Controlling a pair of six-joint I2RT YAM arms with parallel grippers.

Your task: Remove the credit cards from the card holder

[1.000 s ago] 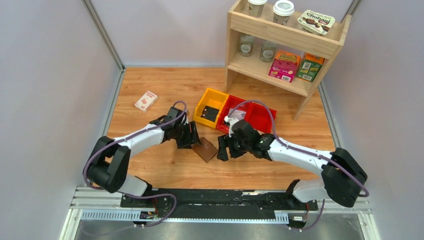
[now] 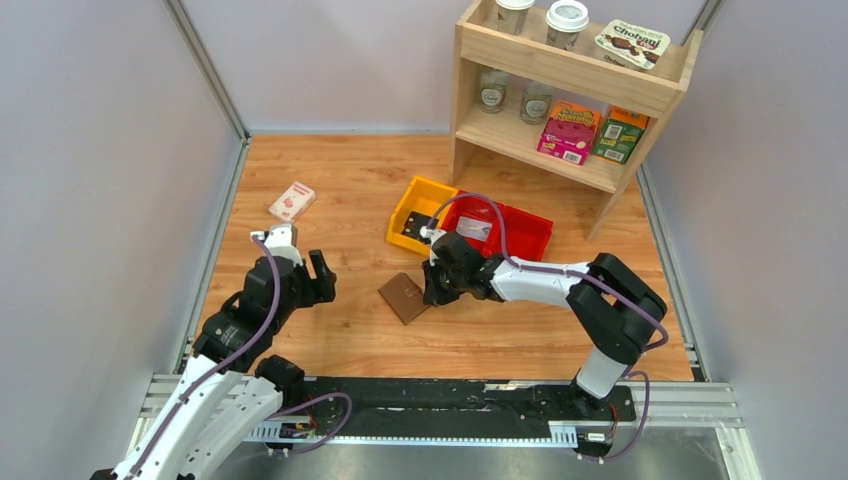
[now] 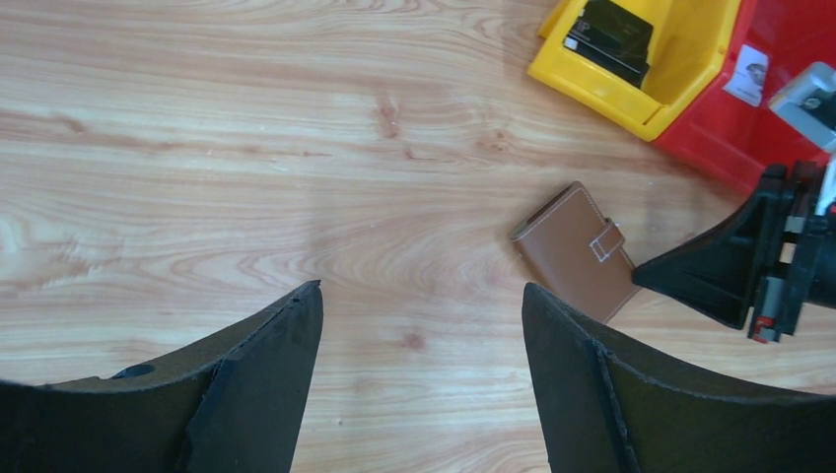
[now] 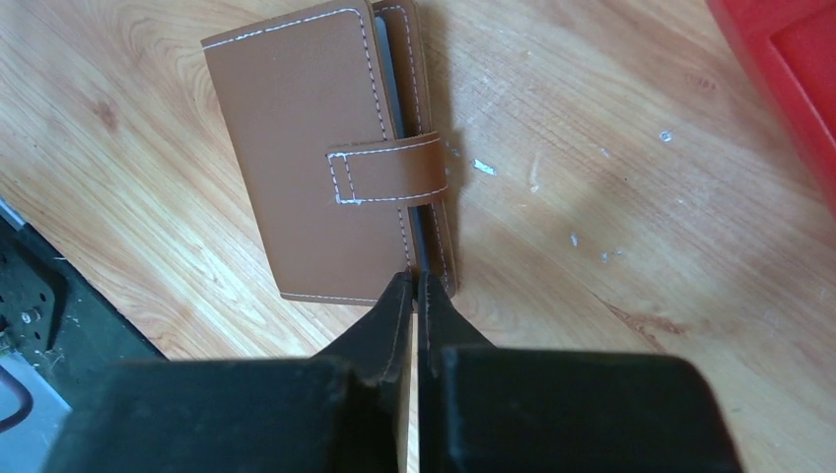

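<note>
The brown card holder (image 4: 311,148) lies flat on the wooden table, its strap (image 4: 389,171) folded across the slightly parted cover edge. From above, the holder (image 2: 403,298) sits left of my right gripper (image 2: 432,290). In the right wrist view that gripper is shut at the holder's near corner, with nothing visible between its fingertips; whether it touches the cover I cannot tell. My left gripper (image 2: 322,280) stands open and empty, well to the left of the holder. Between its fingers, the left wrist view shows only bare table (image 3: 577,251). Any cards inside are hidden.
A yellow bin (image 2: 400,212) with dark items and a red bin (image 2: 530,236) with a pale card stand behind the holder. A white-and-red card box (image 2: 292,201) lies back left. The wooden shelf (image 2: 560,70) rises at the back right. Left-centre table is clear.
My left gripper has drawn back leftward, away from the holder. The right arm has moved left to the holder's edge, and its gripper has gone from open to shut.
</note>
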